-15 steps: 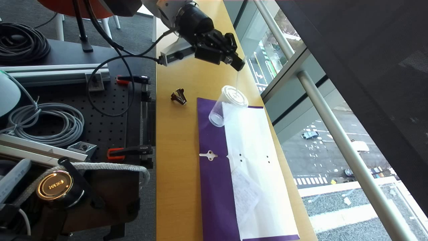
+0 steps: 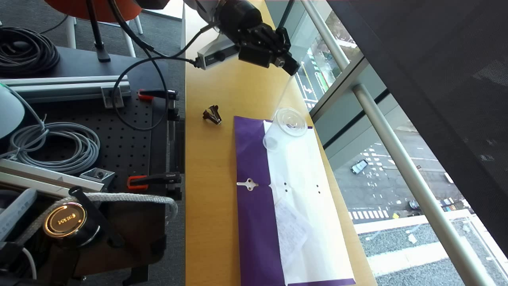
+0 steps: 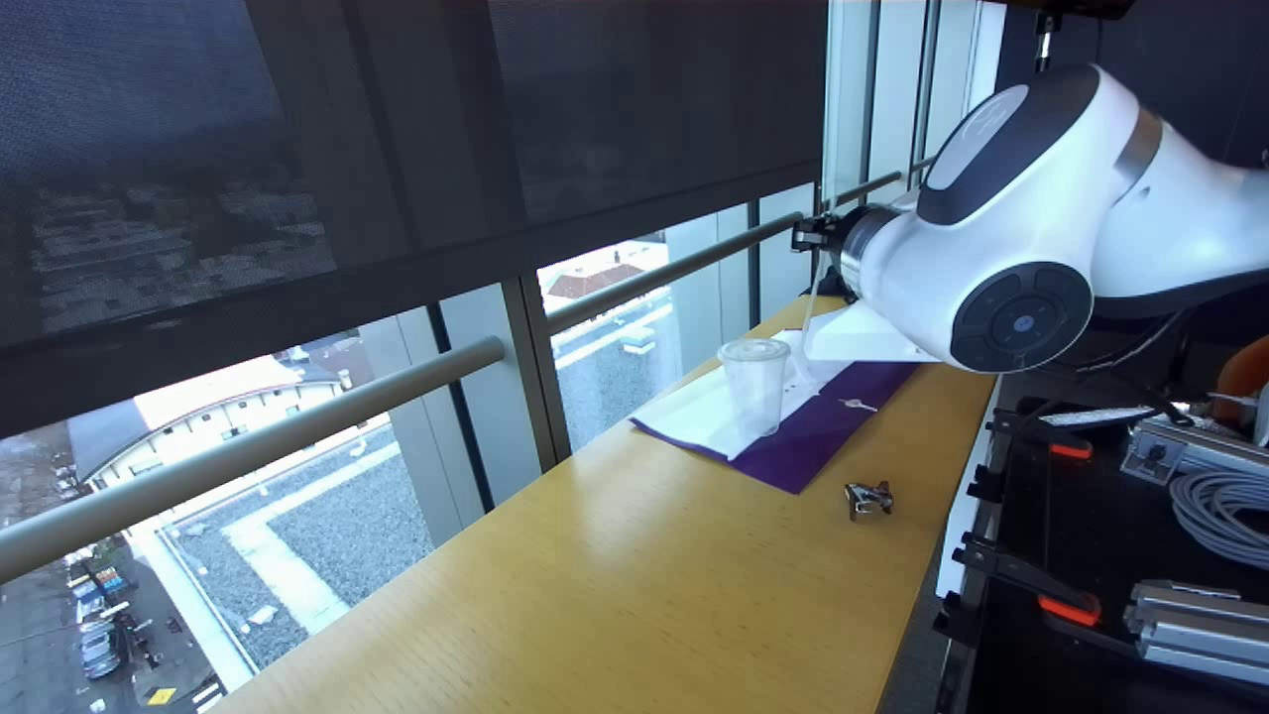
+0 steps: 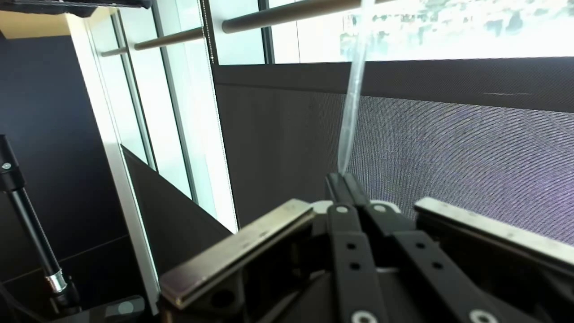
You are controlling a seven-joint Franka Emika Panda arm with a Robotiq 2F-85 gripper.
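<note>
A clear plastic cup [image 2: 272, 135] with a clear lid [image 2: 291, 122] stands upright on the purple and white sheet [image 2: 254, 228]. In exterior view 2 the cup [image 3: 752, 403] sits near the sheet's front edge. Above it, my gripper [image 2: 293, 70] is shut on a thin translucent straw [image 2: 285, 89] that hangs down at a slant. In the wrist view the straw [image 4: 352, 89] extends from the closed fingertips [image 4: 336, 185]. Its lower end is hard to make out, but in exterior view 2 the straw [image 3: 811, 297] appears beside the cup, apart from the lid.
A small metal staple remover [image 2: 212, 114] lies left of the sheet on the wooden ledge [image 2: 209, 200]. Windows and a metal rail [image 2: 405, 152] border the far side. A black bench [image 2: 133, 114] with clamps and cables borders the other side.
In exterior view 1 my gripper has moved up and right with the straw. The cup has shifted right, toward the window. The straw, earlier over the lid, now slants down past its left side.
</note>
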